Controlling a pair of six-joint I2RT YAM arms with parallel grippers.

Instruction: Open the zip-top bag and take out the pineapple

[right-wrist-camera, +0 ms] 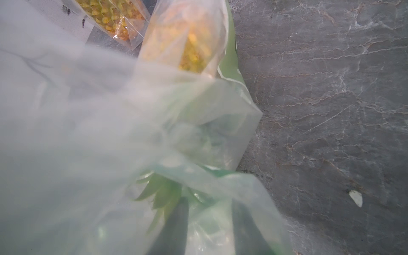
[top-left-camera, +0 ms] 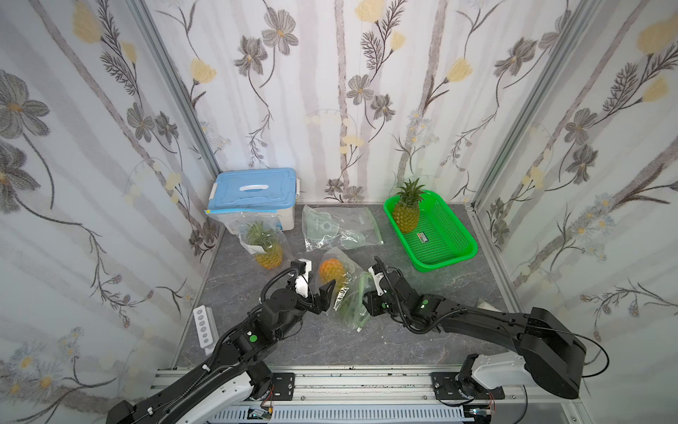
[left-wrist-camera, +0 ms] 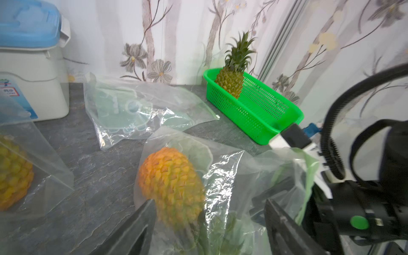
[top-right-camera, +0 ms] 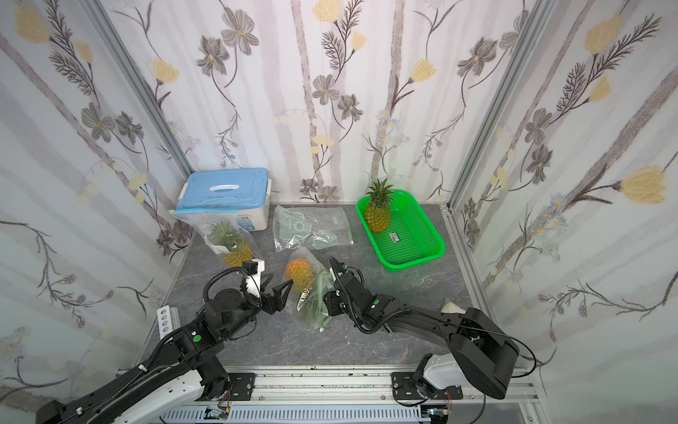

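Observation:
A clear zip top bag (left-wrist-camera: 229,170) with a green-edged mouth lies in the middle of the table, its mouth parted around my right gripper. Inside is an orange-yellow pineapple (left-wrist-camera: 172,184), its leafy crown (right-wrist-camera: 163,191) pointing toward the mouth. My right gripper reaches into the bag; its fingers show through hazy plastic, apart, with the crown close beside one of them. Whether they touch the leaves is hidden by the film. At the bag's left side my left gripper stands open above it, nothing held between its fingers.
Another bagged pineapple (top-left-camera: 267,248) lies at left before a blue-lidded box (top-left-camera: 255,189). Behind the middle lies an empty clear bag (top-left-camera: 342,227). A green basket (top-left-camera: 445,258) with a bare pineapple (top-left-camera: 406,214) stands back right. A white power strip (top-left-camera: 203,328) lies at left.

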